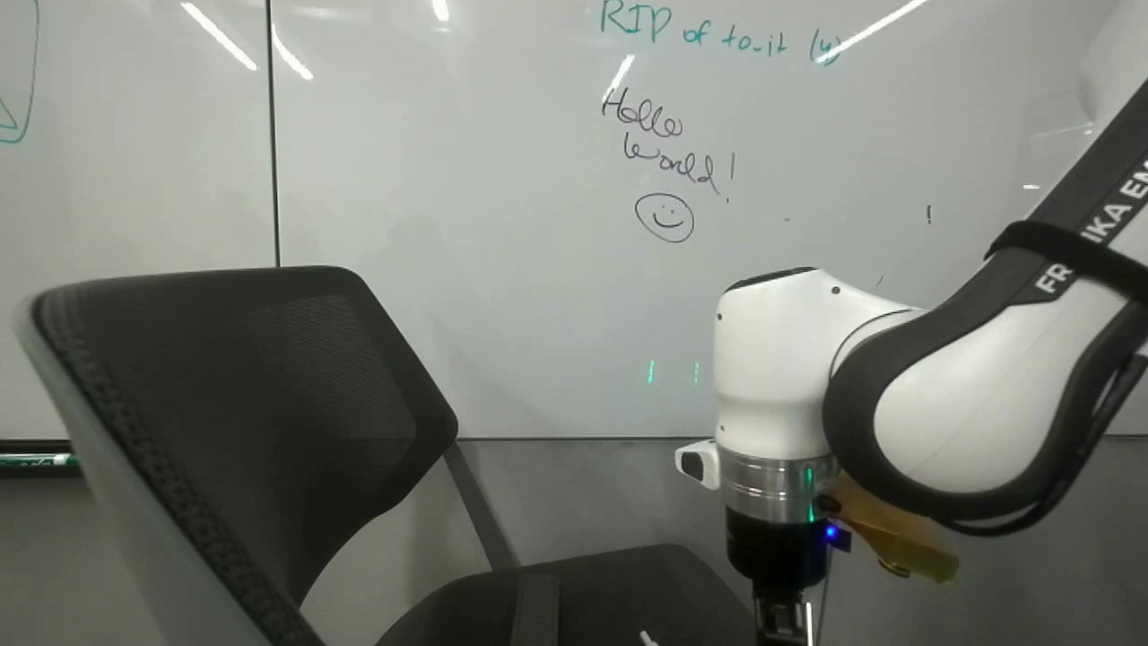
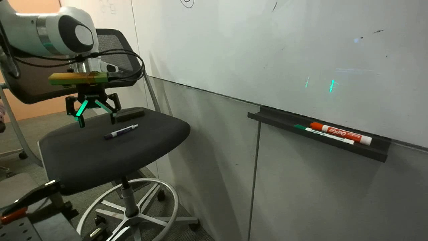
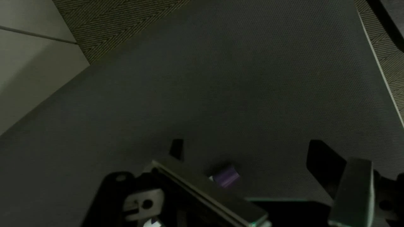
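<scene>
On the dark chair seat [image 2: 108, 158] lies a white marker [image 2: 123, 131] with a dark end. My gripper [image 2: 97, 120] points down above the seat, its two fingers spread apart with nothing between them. In the second exterior view the marker appears to the right of and slightly lower than the fingertips. From the wrist, a short purple part of the marker [image 3: 226, 176] shows beside one finger [image 3: 212, 191], which hides most of the rest. Only a pale marker tip [image 1: 647, 637] enters the first exterior view, where my fingertips are cut off.
A dark oblong block [image 2: 130, 114] lies on the seat behind the marker. The chair's backrest [image 1: 258, 398] rises beside the arm. On the wall, a tray [image 2: 256, 116] below the whiteboard [image 2: 240, 52] holds a red Expo marker [image 2: 341, 133] and a green-and-white one. Much of the seat is bare.
</scene>
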